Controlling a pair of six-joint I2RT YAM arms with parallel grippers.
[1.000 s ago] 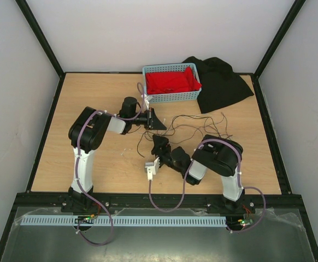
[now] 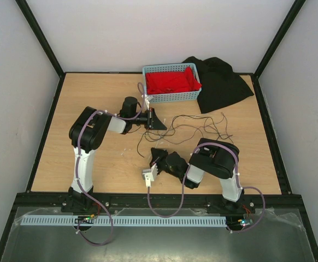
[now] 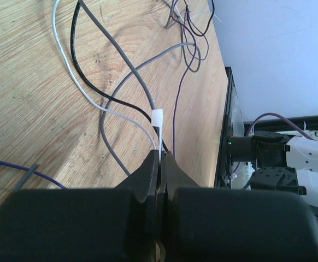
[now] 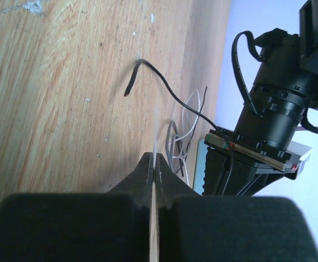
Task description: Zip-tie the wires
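Loose black, grey, white and purple wires (image 2: 202, 126) lie tangled on the wooden table (image 2: 60, 174), mostly right of my left gripper (image 2: 164, 129). That gripper is shut at the upper middle, with a thin strip with a small white tag (image 3: 157, 117) at its fingertips, above the wires. My right gripper (image 2: 154, 150) is shut lower down; in the right wrist view a thin translucent strip (image 4: 155, 124) runs up from between its fingertips. A black wire end (image 4: 128, 87) lies on the wood just beyond it. Whether the two strips are one zip tie I cannot tell.
A blue basket (image 2: 171, 97) with red cloth stands at the back, with a black cloth (image 2: 220, 87) to its right. The table's left part is clear. Frame rails and walls edge the workspace.
My right gripper has moved a little toward the front edge and left, away from the left gripper. The left arm and basket have not moved.
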